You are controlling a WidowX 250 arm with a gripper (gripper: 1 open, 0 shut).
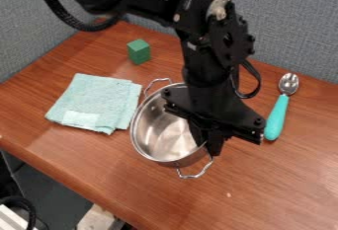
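A steel pot (158, 135) with wire handles sits on the wooden table, tipped or angled, in the middle of the camera view. My black gripper (205, 135) reaches down over its right side; the fingertips are inside or at the rim and mostly hidden, so their state is unclear. A folded pale cloth (90, 103) lies left of the pot. A spoon with a teal handle (279, 115) lies to the right.
A green block (138, 52) stands behind the cloth. Grey padded walls (291, 37) border the back and left. Bare table (264, 190) is free at the front right.
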